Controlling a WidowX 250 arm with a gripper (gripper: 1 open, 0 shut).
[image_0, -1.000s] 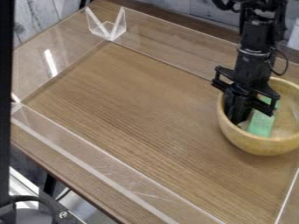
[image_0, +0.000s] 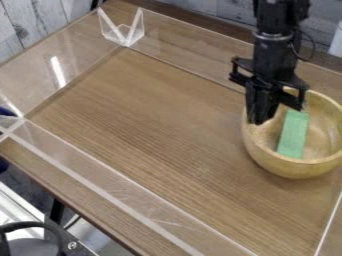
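Note:
The black robot arm (image_0: 275, 50) hangs at the right, its gripper (image_0: 257, 106) at the left rim of a tan bowl (image_0: 267, 160). The gripper looks shut, with nothing clearly held, though its tips are small and dark. A pale green oblong object (image_0: 293, 134) lies inside the bowl, right of the gripper.
The wooden table (image_0: 134, 130) is clear in the middle and left. A clear plastic holder (image_0: 122, 30) stands at the back left. Dark cables (image_0: 34, 240) lie past the table's lower-left edge.
The gripper has risen and shifted slightly left, from inside the bowl to its rim. More of the green object and the bowl's inside now shows.

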